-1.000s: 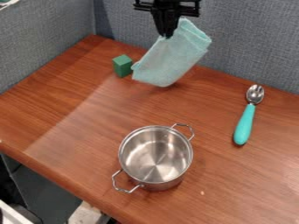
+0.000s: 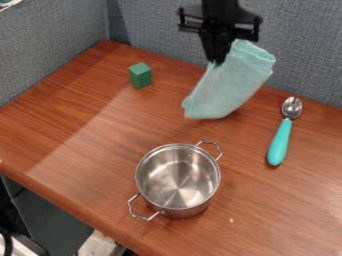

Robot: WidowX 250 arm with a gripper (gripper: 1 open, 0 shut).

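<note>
My gripper (image 2: 217, 55) is at the top centre, its fingers shut on a pale mint cloth (image 2: 225, 88) that hangs down to just above or onto the wooden table (image 2: 87, 140). A steel pot (image 2: 175, 183) with two handles stands at the front centre. A turquoise-handled spoon (image 2: 281, 138) lies at the right, and a small green block (image 2: 140, 76) sits at the back left.
Grey padded walls (image 2: 47, 65) border the table on the left and back. The left and middle of the table are otherwise clear, as is the front right.
My gripper has moved right and somewhat down with the cloth, which now hangs farther from the green block. The pot, spoon and block have not moved.
</note>
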